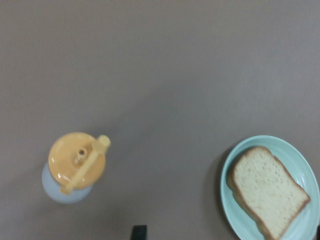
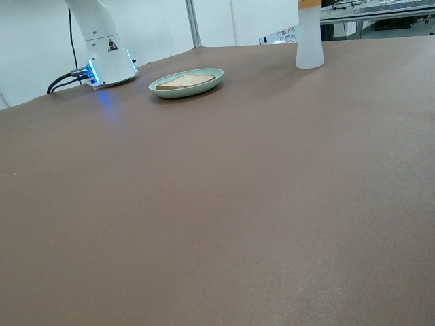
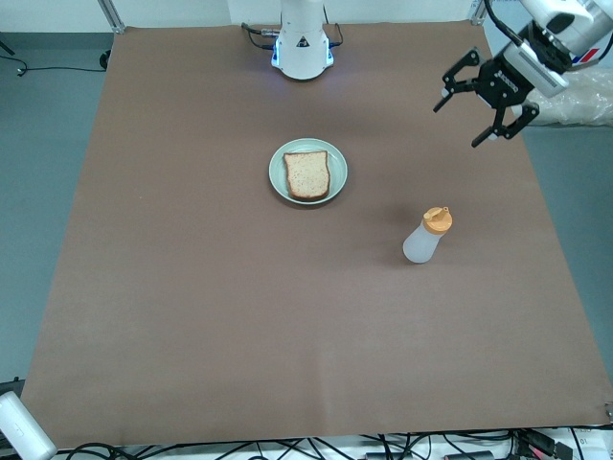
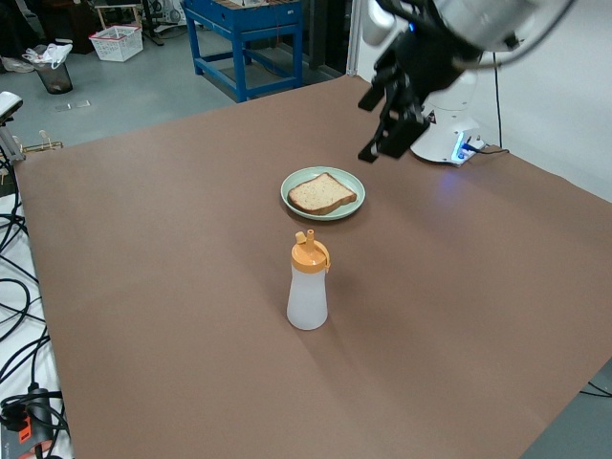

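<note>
A pale mint plate (image 3: pixel 280 171) holds a slice of bread (image 3: pixel 307 175) on the table. To its front right stands an upright translucent bottle (image 3: pixel 422 242) with an orange spouted lid (image 4: pixel 311 251). The gripper (image 3: pixel 453 126) hangs high above the table's right side, its two fingers spread apart with nothing between them. In the wrist view the bottle (image 1: pixel 67 195) is at left and the plate (image 1: pixel 230 205) at lower right, well below the fingertips.
The arm's white base (image 3: pixel 300 53) stands at the back edge of the brown table (image 3: pixel 239 316). Much of the table is clear. Cables (image 4: pixel 19 287) run along an edge outside the work area.
</note>
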